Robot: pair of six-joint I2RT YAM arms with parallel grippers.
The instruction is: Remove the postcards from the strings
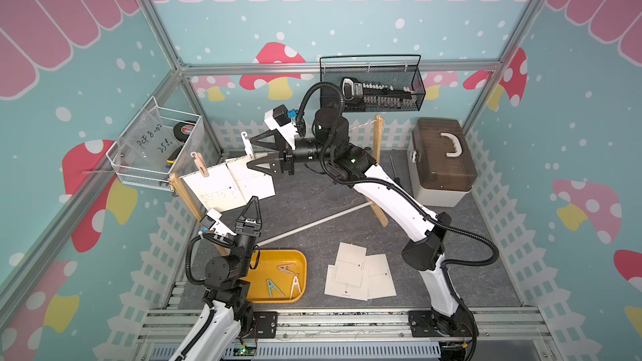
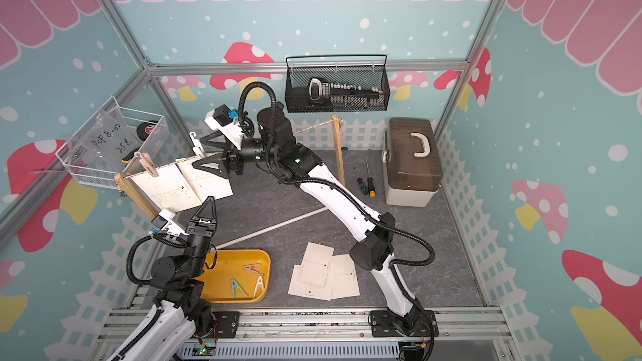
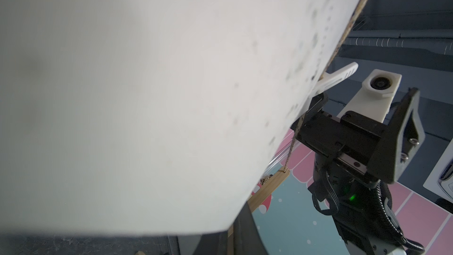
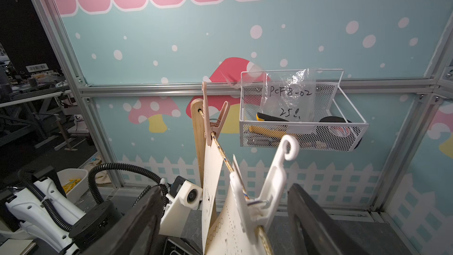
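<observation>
Two postcards (image 1: 212, 184) hang from the string near the left wooden post (image 1: 188, 199), clipped by a pink clothespin (image 1: 199, 163) and a white clothespin (image 4: 273, 179). My left gripper (image 1: 250, 208) is shut just below the cards, close against them; a blank card fills most of the left wrist view, so whether it grips an edge is hidden. My right gripper (image 1: 259, 151) is open at string height, its fingers either side of the white clothespin, not closed on it.
A yellow tray (image 1: 261, 257) with loose clothespins and a pile of postcards (image 1: 378, 274) lie at the front. Wire baskets hang at left (image 1: 143, 180) and back (image 1: 418, 87); a brown-lidded box (image 1: 438, 167) stands at right. A pole (image 1: 314, 223) crosses the floor.
</observation>
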